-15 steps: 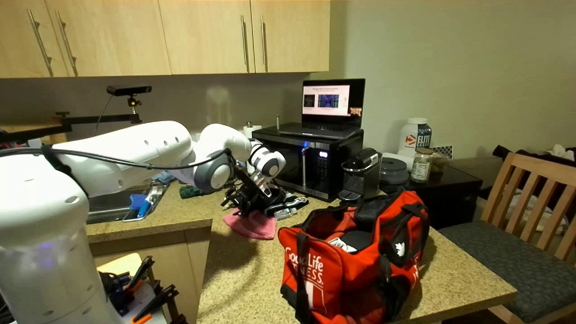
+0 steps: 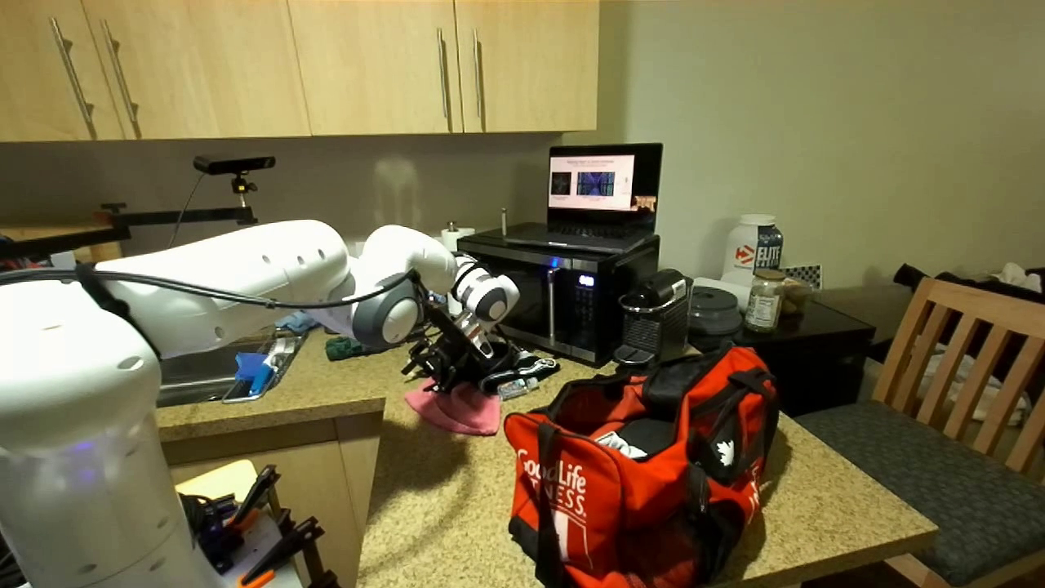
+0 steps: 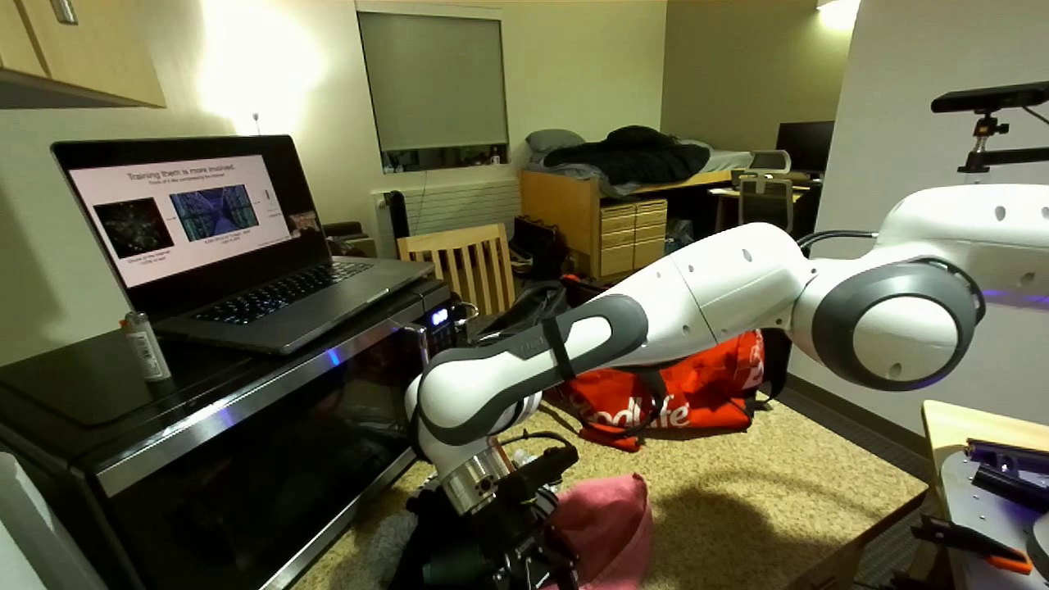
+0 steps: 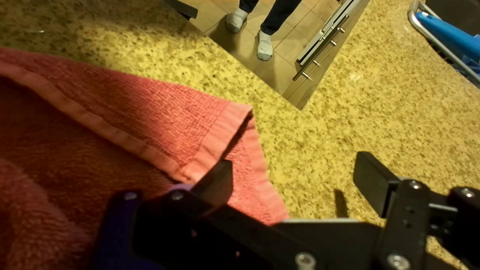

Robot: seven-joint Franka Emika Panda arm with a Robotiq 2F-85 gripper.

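A pink cloth (image 2: pixel 458 412) lies on the speckled counter near its inner corner; its hemmed, folded edge (image 4: pixel 220 130) fills the left of the wrist view. Low over that cloth, my gripper stands open. One finger (image 4: pixel 220 182) overlaps the cloth's edge in the picture, while the opposite finger (image 4: pixel 371 182) is over bare counter. Whether the fingers touch the cloth cannot be told. In exterior view 2 the cloth (image 3: pixel 607 521) shows beside the dark gripper, which partly covers it. A red gym bag (image 2: pixel 647 490) sits on the counter with its top open.
Behind the arm stands a black microwave (image 2: pixel 534 304) with a laptop (image 2: pixel 598 196) on top. A coffee machine (image 2: pixel 654 318) is to its right. The sink with a blue-handled tool (image 2: pixel 256 372) lies left. Counter in front of the cloth is clear.
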